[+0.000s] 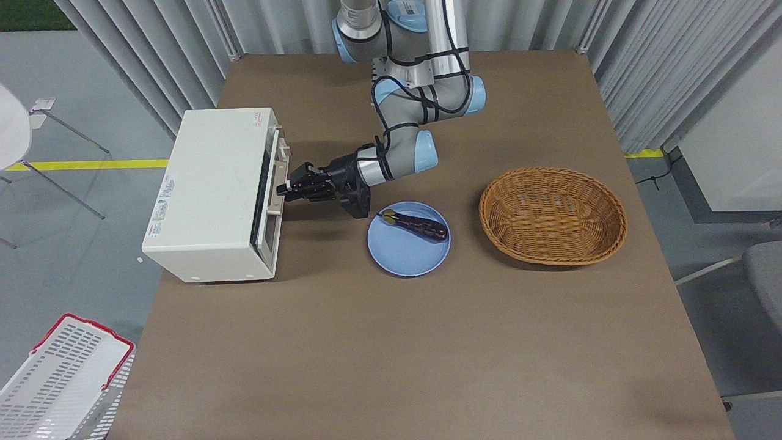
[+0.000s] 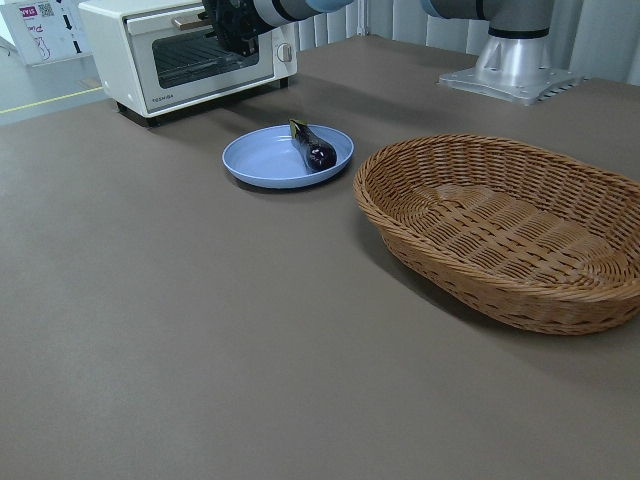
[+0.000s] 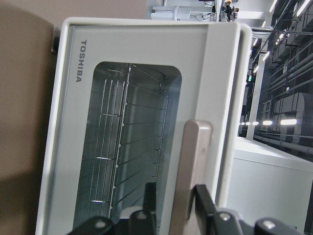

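Note:
A white Toshiba toaster oven (image 1: 205,190) sits on the left of the table, its glass door (image 3: 122,137) slightly out from the body at the top in the wrist view. My gripper (image 1: 282,189) is at the door handle (image 3: 191,161); in the wrist view its fingers are apart, the right one touching or very close to the bar. I cannot tell whether it has hold of it. A dark eggplant (image 1: 418,226) with a green stem lies on a blue plate (image 1: 403,256) right of the oven.
A wicker basket (image 1: 553,216) sits to the right of the plate. The front half of the table (image 1: 418,352) is bare. A white and red crate (image 1: 51,381) stands off the table at the front left.

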